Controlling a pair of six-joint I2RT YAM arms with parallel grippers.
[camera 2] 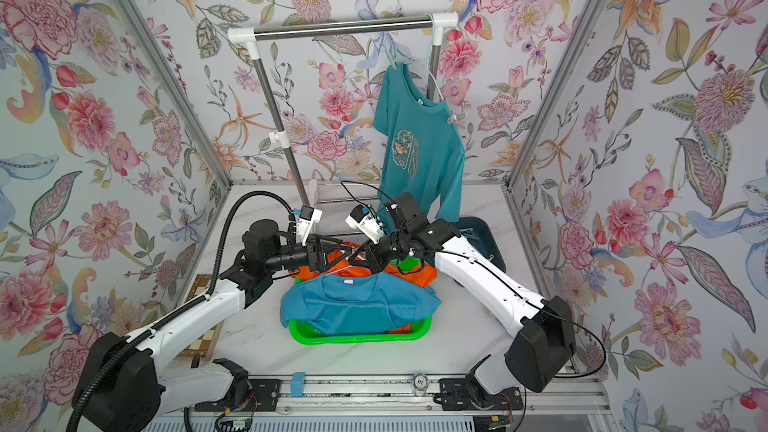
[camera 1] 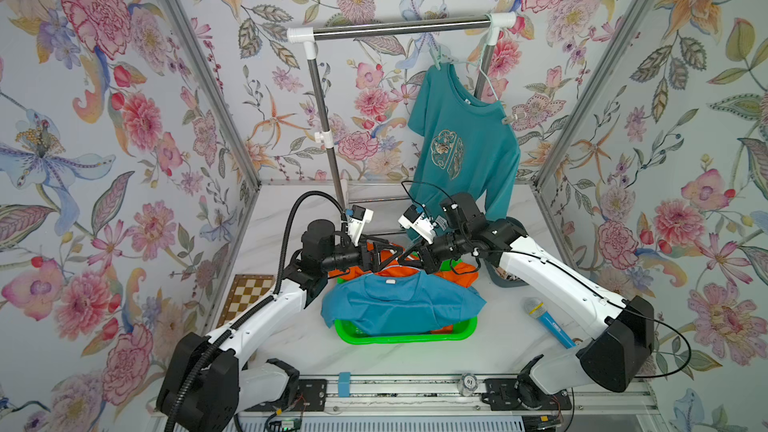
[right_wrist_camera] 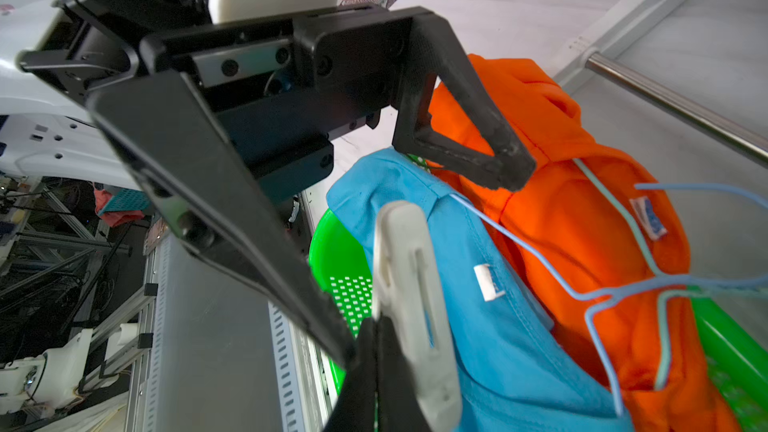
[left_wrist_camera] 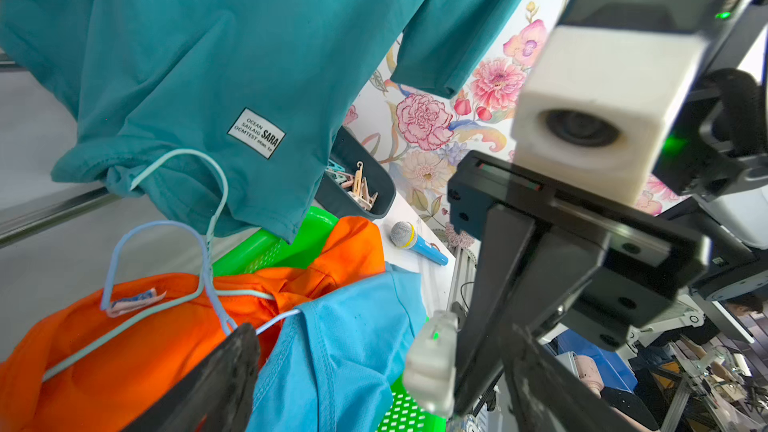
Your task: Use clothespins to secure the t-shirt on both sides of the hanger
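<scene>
The teal t-shirt (camera 1: 460,144) hangs on a hanger from the rack, a clothespin (camera 1: 506,120) at its right shoulder. Both grippers meet above the basket. My right gripper is shut on a pale clothespin, which also shows beside the left gripper in the left wrist view. My left gripper is part open around that area; whether it touches the pin is unclear.
A green basket (camera 1: 408,339) holds orange and blue shirts with loose hangers (left_wrist_camera: 209,272) on top. A dark bin of clothespins (left_wrist_camera: 356,188) and a microphone (left_wrist_camera: 420,244) lie at the right. The rack stands behind.
</scene>
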